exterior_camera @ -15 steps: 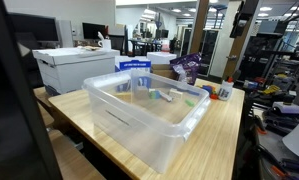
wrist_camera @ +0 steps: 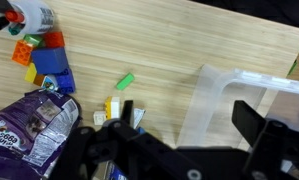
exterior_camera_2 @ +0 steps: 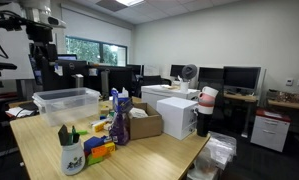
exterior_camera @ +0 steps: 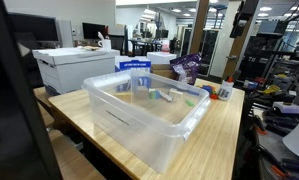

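High over the table, my gripper stands open in the wrist view, its fingers wide apart and nothing between them. The clear plastic bin (wrist_camera: 201, 100) lies below and to the right, partly covered by the right finger. In exterior view 1 its see-through front wall (exterior_camera: 139, 128) faces the camera; it looks empty. A small green piece (wrist_camera: 125, 81) lies on bare wood left of the bin. Near the left finger is a yellow block (wrist_camera: 112, 107). A purple bag (wrist_camera: 36, 133) and blue blocks (wrist_camera: 52, 62) lie further left.
A white mug with pens (exterior_camera_2: 72, 158) stands at a table corner. An open cardboard box (exterior_camera_2: 145, 123) sits behind the purple bag, and a white box (exterior_camera_2: 177, 117) is beside it. Bare tabletop (wrist_camera: 174, 40) lies between the mug and the bin.
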